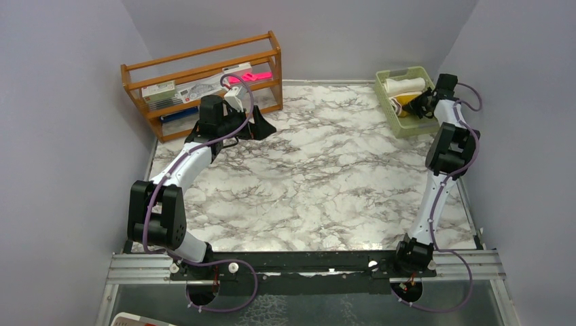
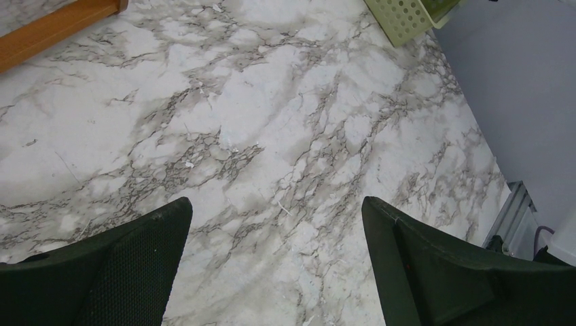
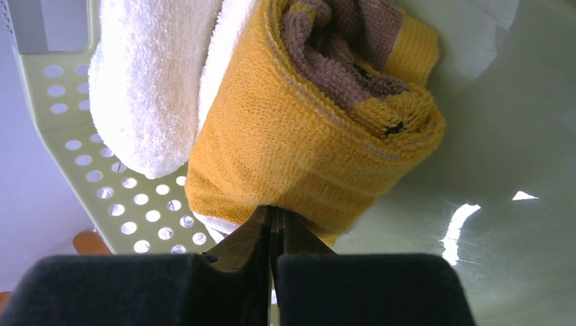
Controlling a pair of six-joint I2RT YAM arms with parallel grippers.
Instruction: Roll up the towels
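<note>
In the top view a green basket (image 1: 382, 102) stands at the far right corner of the table, with rolled towels inside. A white rolled towel (image 3: 146, 81) lies along the basket's perforated wall in the right wrist view. Beside it is a yellow towel (image 3: 272, 136), bundled, with brown-grey folds showing at one end. My right gripper is shut, its tips against the near side of the yellow towel; no cloth shows between the fingers. My left gripper is wide open above bare table, near the rack, holding nothing.
A wooden rack (image 1: 197, 71) holding boxes and a pink item (image 1: 250, 77) stands at the back left, close to my left arm. The marble-patterned table (image 1: 306, 170) is clear across the middle. Grey walls rise close by the basket.
</note>
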